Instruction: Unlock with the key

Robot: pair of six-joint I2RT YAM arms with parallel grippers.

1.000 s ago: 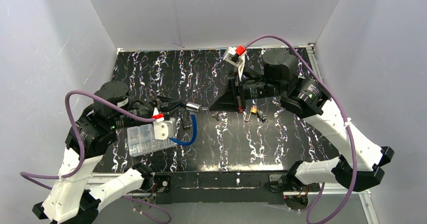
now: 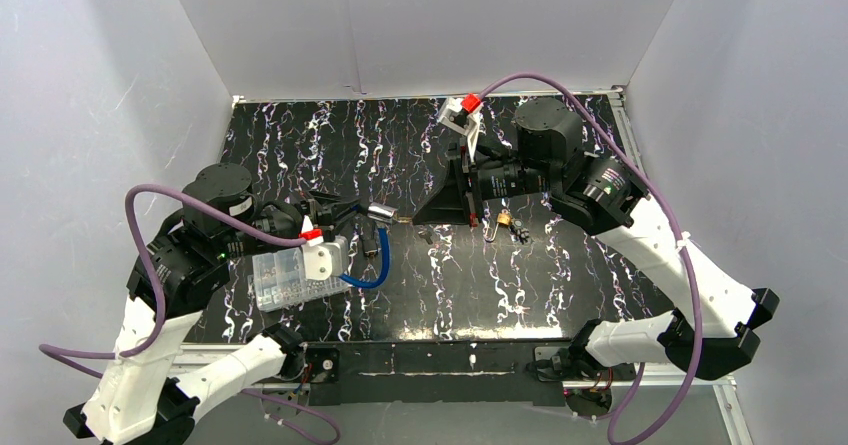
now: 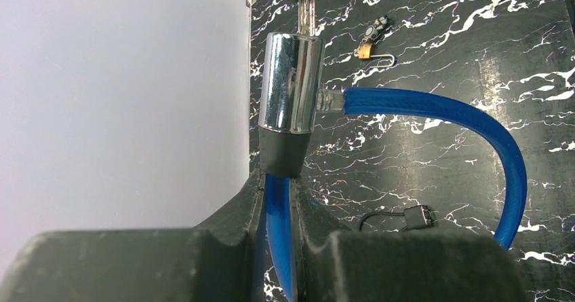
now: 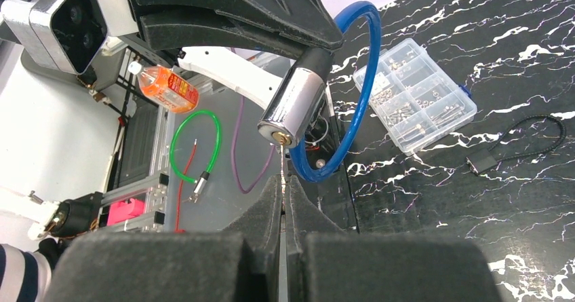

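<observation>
In the left wrist view, a cable lock has a shiny silver cylinder (image 3: 291, 85) and a blue cable (image 3: 447, 105) looping out of its side. My left gripper is shut on the lock's end by the black collar, where the cable comes out. My right gripper is shut on a thin key (image 4: 283, 161); its head is hidden between the fingers. The key's tip meets the brass keyhole (image 4: 281, 138) in the cylinder's end face, but how deep it sits cannot be told. From above, lock and key are nearly in line.
Below lie a clear compartment box (image 2: 290, 280), a brass padlock (image 2: 503, 221) and a dark cable lock (image 2: 369, 247) on the black marbled table (image 2: 480, 295). Both arms are close together at the centre. The table's right front is clear.
My left gripper and the lock have barely moved.
</observation>
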